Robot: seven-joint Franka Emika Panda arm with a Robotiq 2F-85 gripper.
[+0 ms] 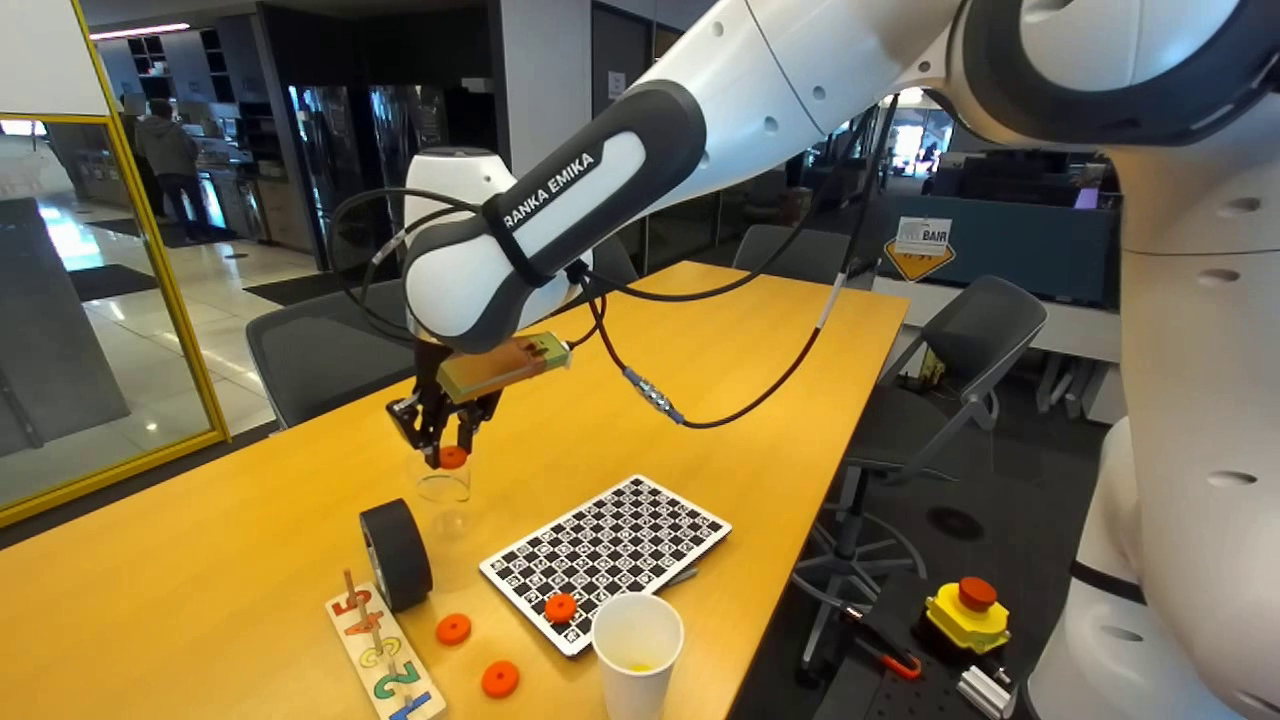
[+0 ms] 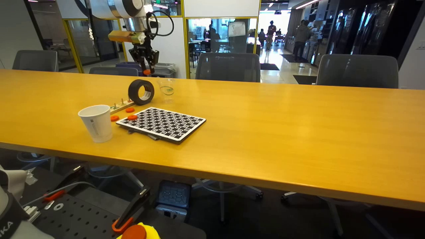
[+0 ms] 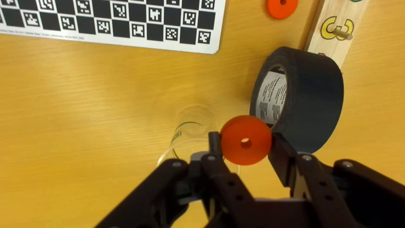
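Observation:
An orange ring (image 3: pixel 246 147) with a small centre hole is pinched between the black fingertips of my gripper, which is shut on it. Below and to the left of the ring in the wrist view stands a clear cup (image 3: pixel 193 127). In exterior view 1 the held ring (image 1: pixel 452 457) overlaps the rim of the clear cup (image 1: pixel 445 488); exterior view 2 shows the ring (image 2: pixel 147 72) higher than and left of the cup (image 2: pixel 167 89). Whether it is over the cup's mouth, I cannot tell.
Close by, a black tape roll (image 1: pixel 396 553) stands on edge beside a numbered peg board (image 1: pixel 381 654). A checkered board (image 1: pixel 612 546) bears another orange ring (image 1: pixel 560 608). Two loose rings (image 1: pixel 500 679) and a white paper cup (image 1: pixel 637 654) are nearer the front.

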